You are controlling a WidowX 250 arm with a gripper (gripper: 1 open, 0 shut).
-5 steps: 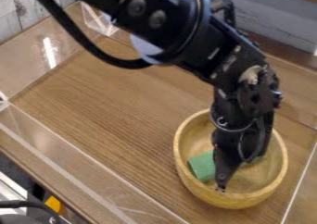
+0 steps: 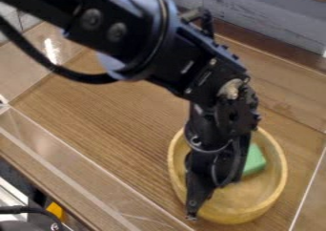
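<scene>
My black gripper [image 2: 204,182] is over a yellow bowl [image 2: 258,205] at the lower right, its fingers over the bowl's front-left rim. A green block [image 2: 253,161] lies in the bowl to the right of the fingers, partly hidden behind them. Whether anything sits between the fingertips is hard to see.
The bowl stands on a wooden tabletop [image 2: 90,120] with clear room to the left. A pale wall [image 2: 274,20] runs along the back, and clear edging borders the front left.
My gripper has moved left within the bowl. The green block, seen left of the fingers earlier, now shows to their right. The bowl sits slightly further left.
</scene>
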